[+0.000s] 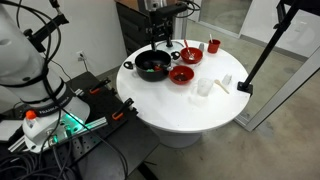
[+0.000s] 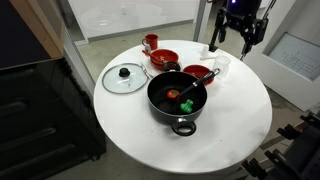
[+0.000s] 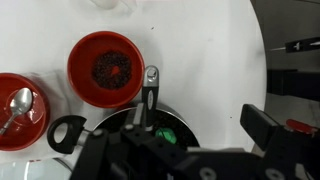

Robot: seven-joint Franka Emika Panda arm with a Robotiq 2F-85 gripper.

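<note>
My gripper point(image 1: 170, 42) hangs open above the table, with nothing visible between its fingers. In exterior view 2, it is over the far right part of the table. A black pot point(image 2: 156, 112) holds a small red item point(image 2: 173, 94) and a green item point(image 2: 187, 106). A dark-handled utensil point(image 3: 151, 86) with a silvery end leans across the pot's rim. Beside the pot stands a red bowl point(image 3: 88, 57) containing small dark pieces. Another red bowl point(image 3: 36, 133) has a metal spoon point(image 3: 18, 105) in it. In the wrist view, the gripper hides much of the pot.
A glass lid point(image 2: 118, 84) lies left of the pot, and a red mug point(image 2: 150, 42) stands at the back. A clear cup point(image 1: 204, 87) and other pale items sit toward the right. The white table's point(image 1: 190, 115) near part is clear.
</note>
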